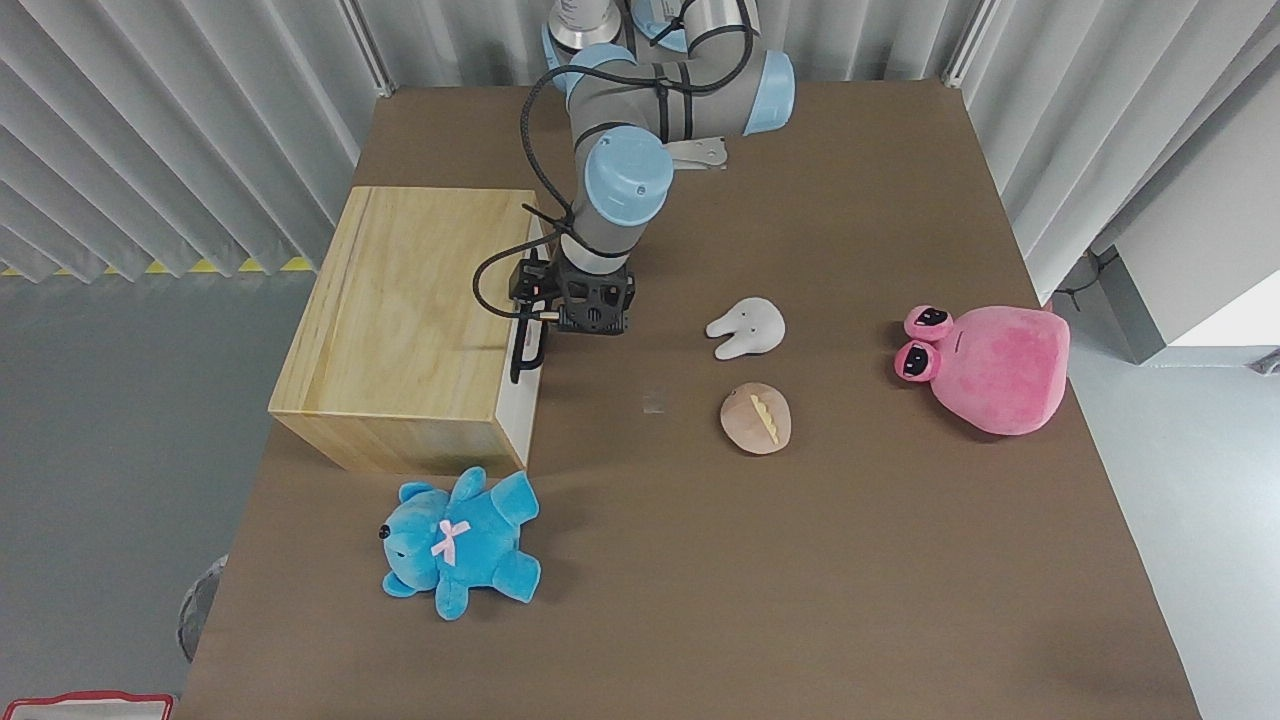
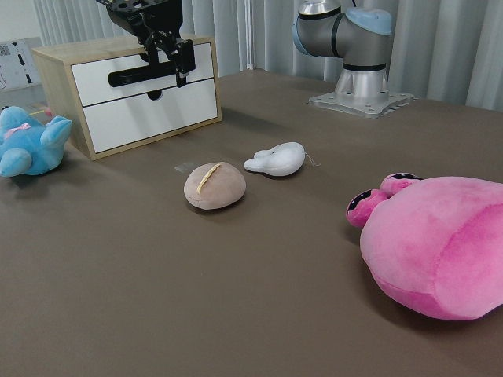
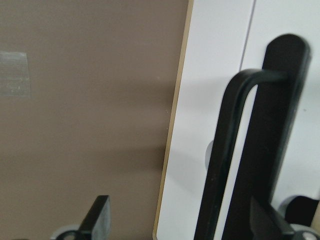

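Observation:
My gripper (image 1: 546,306) is at the front of the wooden cabinet (image 1: 402,312), by the upper white drawer's long black handle. In the left view the gripper (image 2: 161,63) hangs over that handle (image 2: 130,76). In the wrist view the handle (image 3: 222,150) runs upward on the right, with two dark finger tips along the bottom, one left of the drawer edge over the table, one at the handle's lower end. The fingers stand apart; I see nothing held, and cannot tell if they touch the handle.
A blue bear (image 1: 462,546) lies in front of the cabinet. A white plush (image 1: 753,326), a beige round plush (image 1: 755,418) and a pink plush (image 1: 996,370) lie to the right on the brown table (image 1: 840,564). The table's front middle is clear.

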